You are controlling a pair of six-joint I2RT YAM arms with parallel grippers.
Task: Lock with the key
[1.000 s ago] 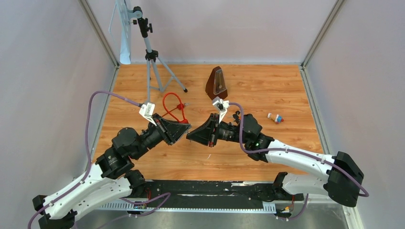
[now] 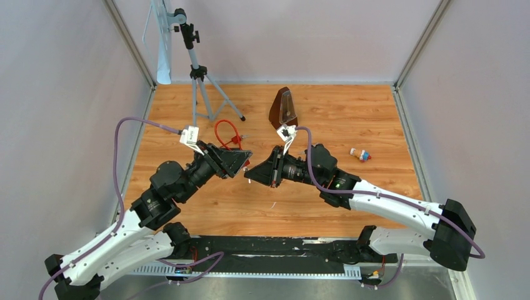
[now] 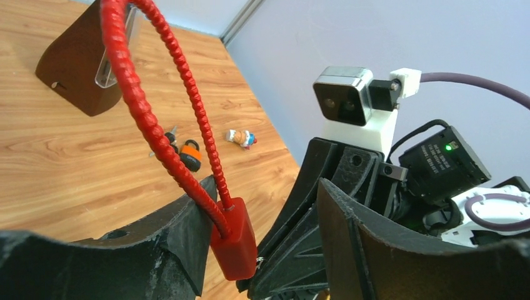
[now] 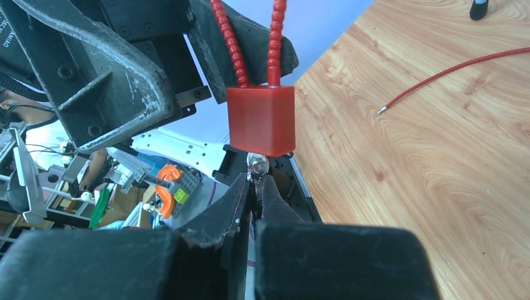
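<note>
A red padlock [image 3: 232,244] [image 4: 261,119] with a braided red cable loop [image 3: 144,119] is between my grippers at mid table [image 2: 247,162]. My left gripper [image 2: 240,162] has its fingers part open, around and beside the padlock; whether they touch it I cannot tell. My right gripper [image 2: 249,175] is shut on the key [image 4: 257,164], whose metal head sits directly under the padlock body. Whether the blade is inside the lock is hidden.
A metronome [image 2: 282,109] stands at the back, a small figurine [image 2: 360,154] lies to the right, and an orange-black padlock with keys [image 3: 190,156] is behind. A tripod [image 2: 206,94] stands back left. The front table is clear.
My left gripper has shifted slightly, now a little further back than where it was about a second ago. The right wrist turned slightly since a second ago.
</note>
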